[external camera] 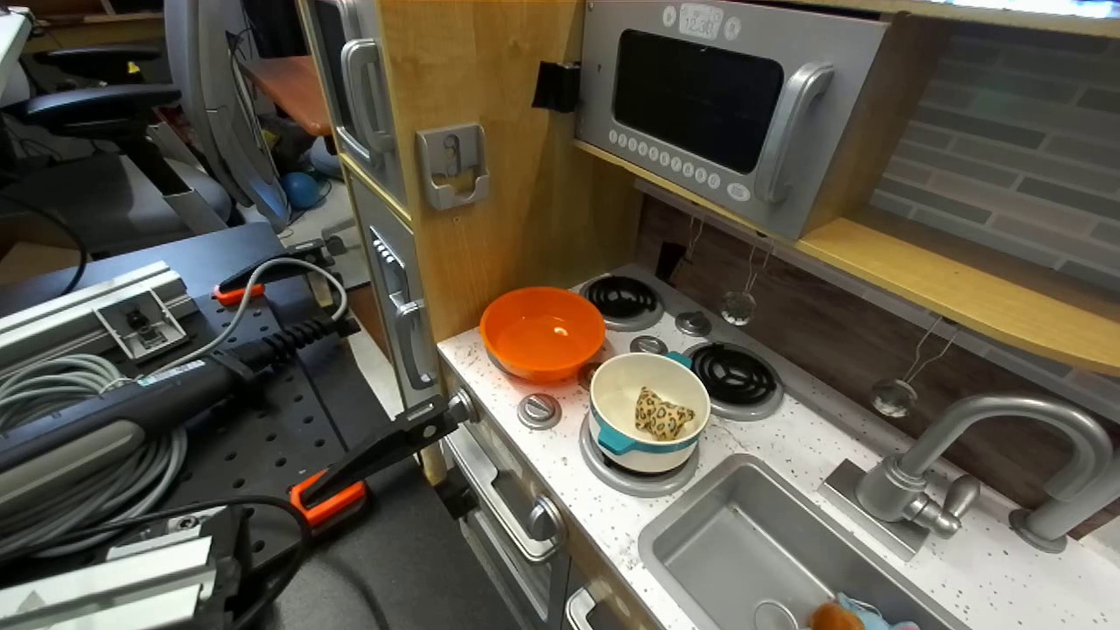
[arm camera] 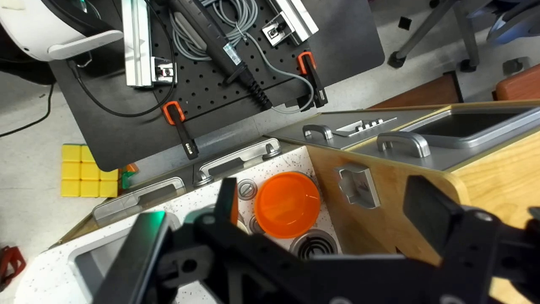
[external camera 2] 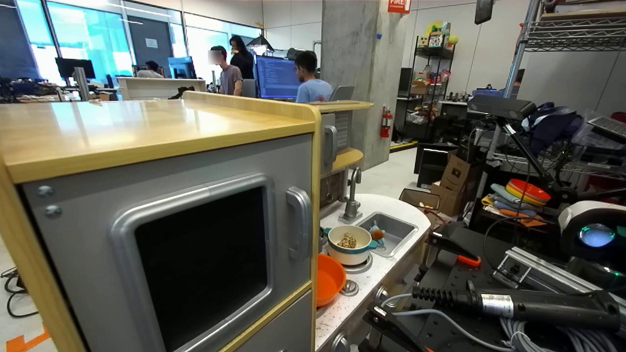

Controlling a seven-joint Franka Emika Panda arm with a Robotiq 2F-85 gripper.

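In the wrist view my gripper stands open, with nothing between its widely parted fingers. An orange bowl (external camera: 542,332) rests empty at the cabinet end of the toy stove; from the wrist camera it shows between the fingers. Beside it on a front burner stands a cream pot (external camera: 642,457) with teal handles. Inside the pot lies a leopard-print cloth item (external camera: 662,414). A brown and blue soft toy (external camera 2: 376,234) sits in the grey sink (external camera: 735,525). Exterior view 2 shows only a fingertip of the gripper, at the top edge. In the wrist view the pot is mostly hidden behind the gripper.
A grey microwave (external camera: 703,100) and a wooden shelf (external camera: 945,278) overhang the back of the counter. The tap (external camera: 945,462) rises behind the sink. A tall wooden cabinet (external camera: 514,157) walls off the bowl's end. Black table (external camera: 420,556) with cables and clamps adjoins the front.
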